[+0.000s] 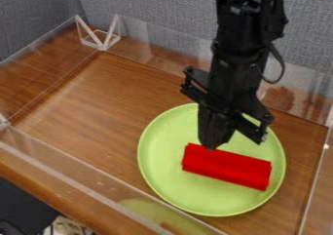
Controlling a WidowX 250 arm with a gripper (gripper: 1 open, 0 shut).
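Observation:
A light green plate (169,161) lies on the wooden surface at the right, with a red rectangular block (224,167) on it, lying at a slant. The black gripper (213,137) hangs above the back part of the plate, just behind the block. Its fingertips are shut, with nothing seen between them.
A wooden tray floor (97,102) with clear walls fills the view. Its left half is free. A small white wire frame (101,34) stands at the back left. A grey padded wall runs behind.

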